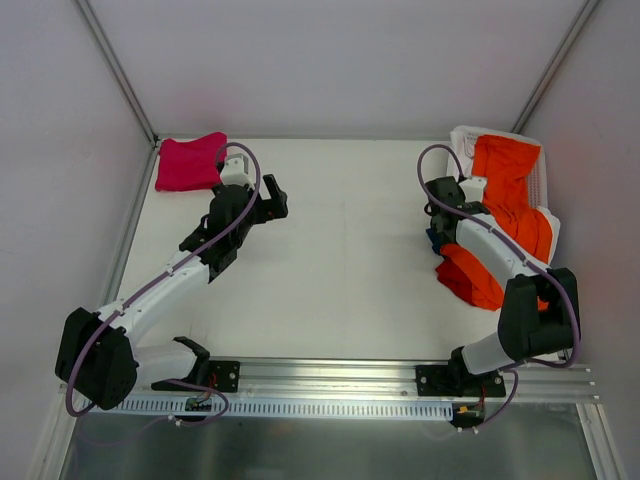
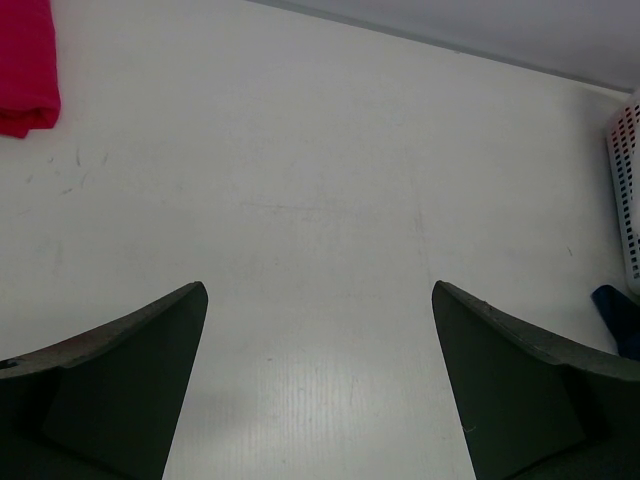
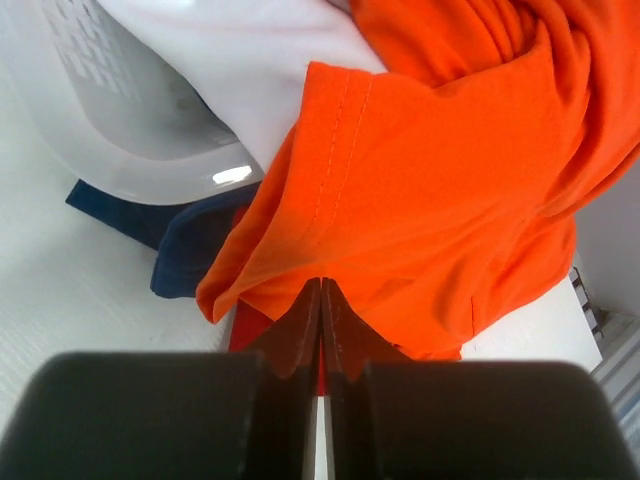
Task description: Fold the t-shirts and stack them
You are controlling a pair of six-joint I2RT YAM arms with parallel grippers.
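Observation:
A folded red shirt (image 1: 188,162) lies at the back left, also at the left edge of the left wrist view (image 2: 22,65). My left gripper stands open over bare table, nothing between its fingers. At the right, orange cloth (image 3: 430,160) spills from a white basket (image 3: 140,140) onto the table, with white cloth (image 3: 240,50), dark blue cloth (image 3: 195,250) and darker red cloth beside or under it. My right gripper is shut just over the orange cloth near the basket's near corner; nothing shows held in it.
The middle of the white table (image 1: 340,240) is bare. Walls with metal rails bound the workspace on the left, back and right.

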